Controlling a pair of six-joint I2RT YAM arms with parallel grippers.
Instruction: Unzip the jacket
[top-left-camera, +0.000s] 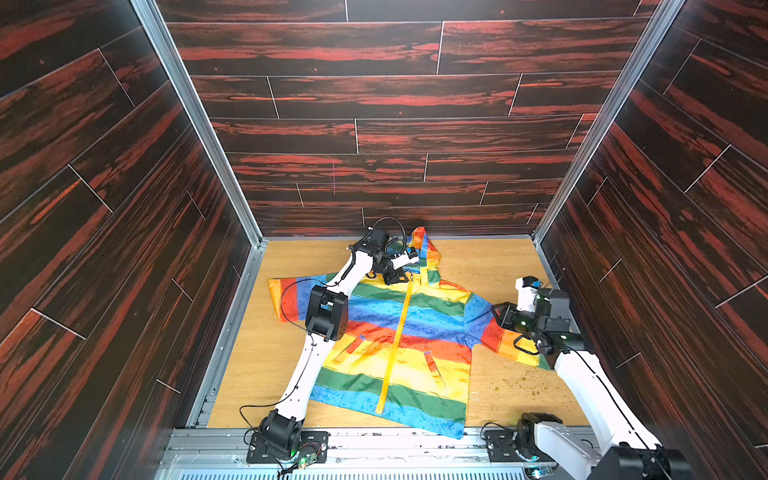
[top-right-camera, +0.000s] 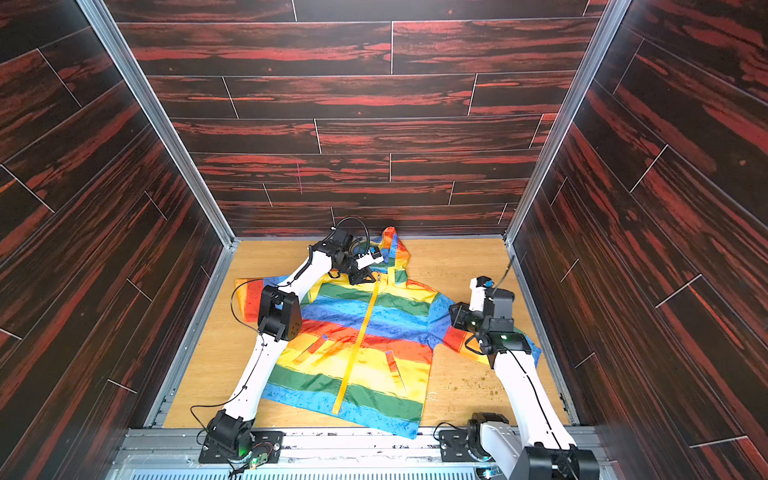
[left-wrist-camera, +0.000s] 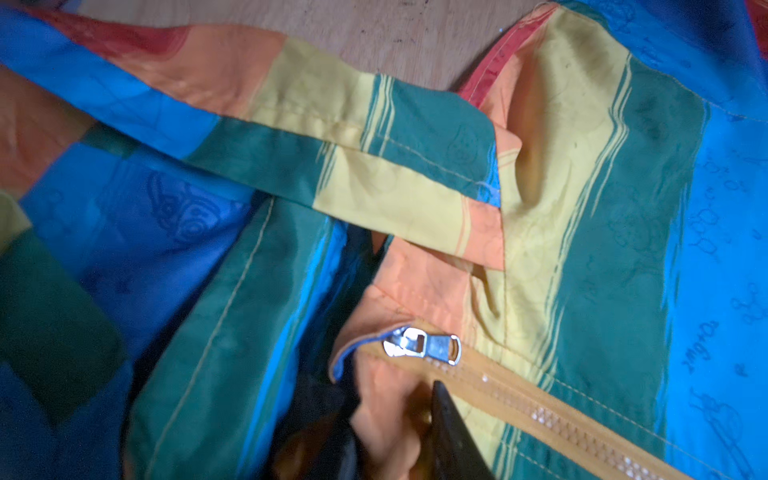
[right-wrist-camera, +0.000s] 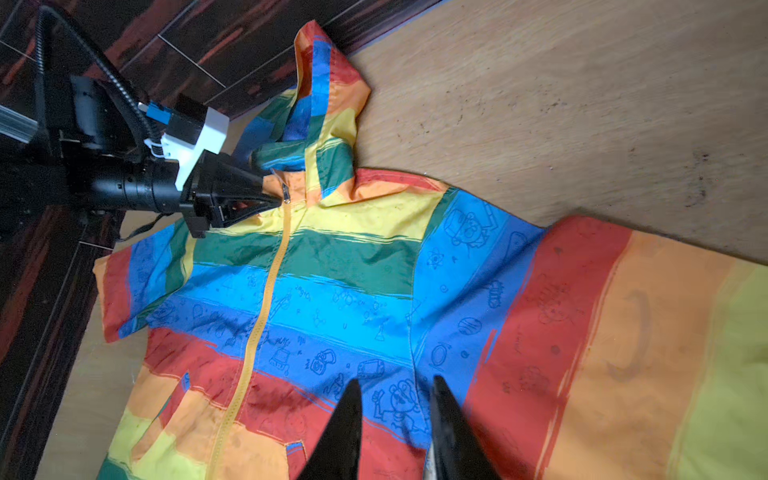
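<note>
A rainbow-striped hooded jacket (top-left-camera: 432, 320) lies flat, its zip closed along an orange strip (top-left-camera: 394, 344). In the left wrist view, the silver zip slider (left-wrist-camera: 404, 342) sits at the collar end, its pull tab (left-wrist-camera: 441, 349) lying along the zip. My left gripper is partly open just below the slider, apart from the tab. Orange collar cloth shows between its fingers; whether they touch it I cannot tell. Over the sleeve on the right, my right gripper hangs partly open, with nothing held between its fingers.
The hood (right-wrist-camera: 328, 88) lies crumpled beyond the collar, near the back wall. My left arm (top-left-camera: 324, 312) crosses above the jacket's left side. Bare wooden table (top-left-camera: 488, 260) shows at the back right and along both sides.
</note>
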